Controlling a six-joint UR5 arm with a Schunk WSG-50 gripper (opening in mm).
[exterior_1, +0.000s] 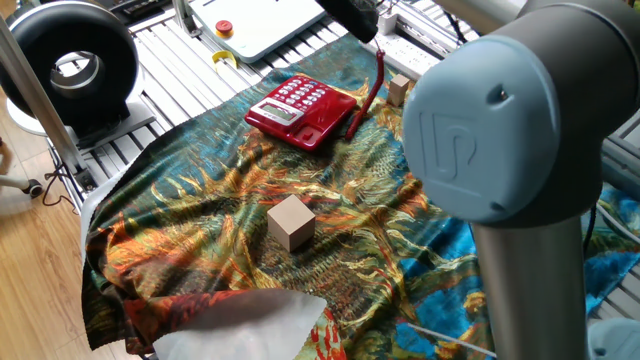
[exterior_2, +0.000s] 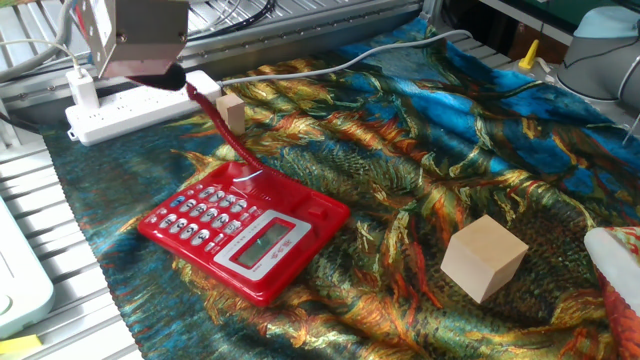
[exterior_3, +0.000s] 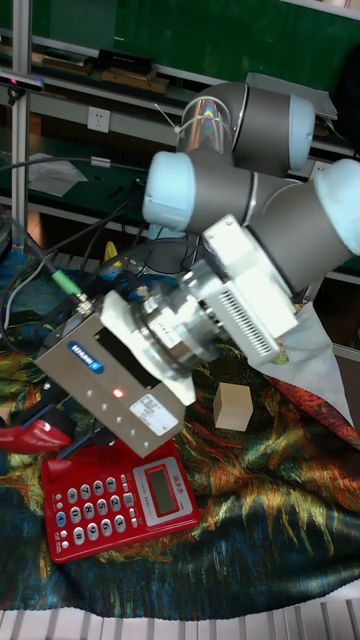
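A red telephone base (exterior_2: 237, 232) with white keys and a small display lies on the patterned cloth, its cradle empty. In exterior view 3 my gripper (exterior_3: 53, 425) is above the base, its dark fingers shut on the red handset (exterior_3: 30, 437). That handset (exterior_1: 350, 14) looks almost black in exterior view 1, where it is cut by the top edge. From its end the coiled red cord (exterior_2: 222, 124) stretches down to the base. Part of the gripper body (exterior_2: 145, 38) shows in exterior view 2; its fingertips are not clear there.
A wooden cube (exterior_1: 291, 222) rests on the cloth in front of the phone. A smaller wooden block (exterior_2: 231, 113) stands near the white power strip (exterior_2: 140, 108). The cloth (exterior_1: 200, 235) is wrinkled, with a folded-over corner. Bare cloth lies around the cube.
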